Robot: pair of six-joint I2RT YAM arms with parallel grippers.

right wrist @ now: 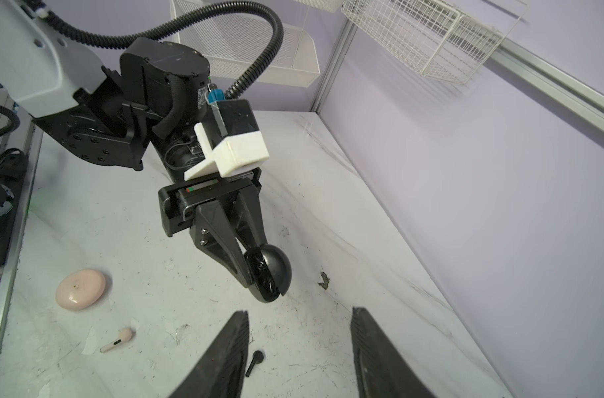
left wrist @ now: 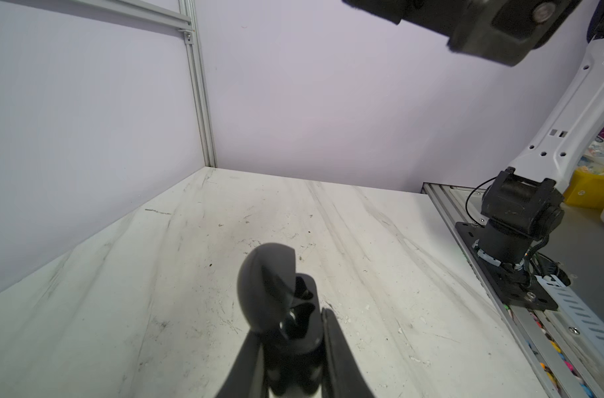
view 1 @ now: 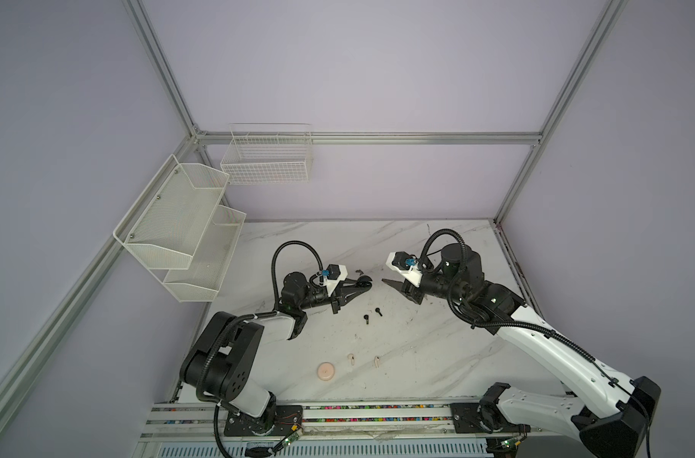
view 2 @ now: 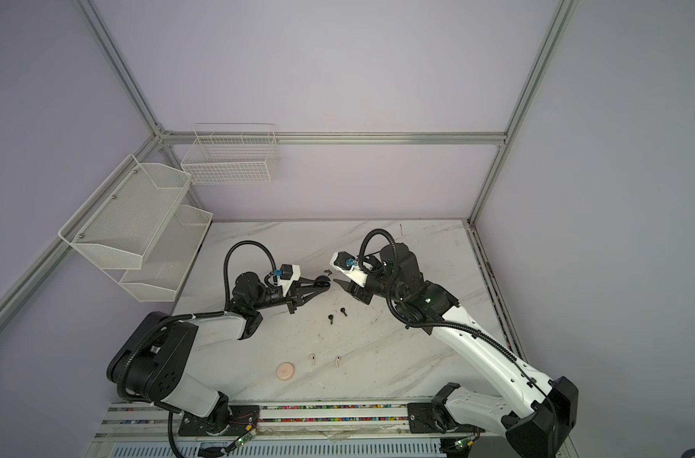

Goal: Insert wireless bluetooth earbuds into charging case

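Observation:
My left gripper is shut on a black charging case, whose lid stands open, facing the right arm. My right gripper is part open with nothing between its fingers, a short way right of the case and higher in the left wrist view. Two black earbuds lie on the table below, one left of the other. Nearer the front are two pinkish earbuds and a round pink case.
The marble table is mostly clear. White mesh shelves hang on the left wall and a wire basket on the back rail. A small dark scrap lies behind the black case.

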